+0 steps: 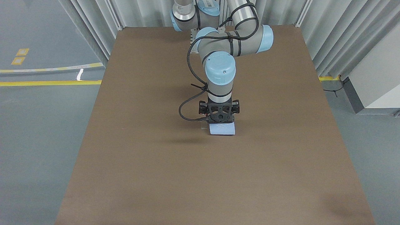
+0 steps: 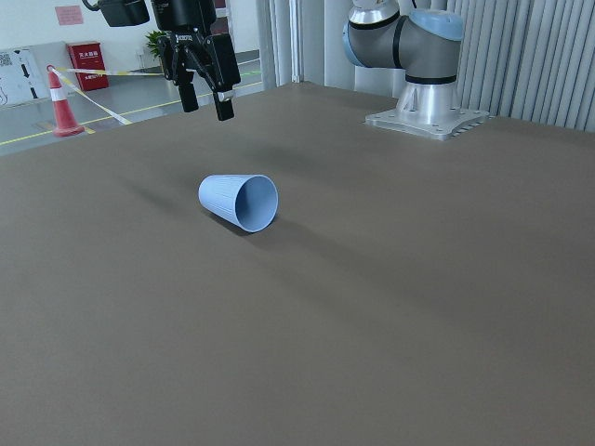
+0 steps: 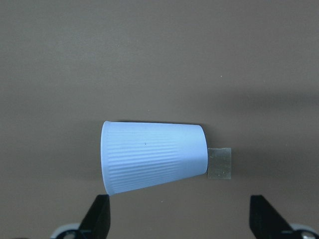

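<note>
A light blue ribbed cup [image 3: 152, 154] lies on its side on the brown table [image 1: 210, 176]; the left view shows its open mouth [image 2: 256, 203]. In the front view it [image 1: 222, 129] is partly behind the gripper. A small translucent square [image 3: 219, 163] lies at the cup's narrow end. My gripper [image 2: 206, 110] hangs above the table, above and behind the cup in the left view. Its two fingers stand wide apart at the bottom of the wrist view, open, with nothing held.
My own arm [image 2: 428, 70] stands on a plate at the table's back. Otherwise the tabletop is clear, with floor beyond both side edges in the front view.
</note>
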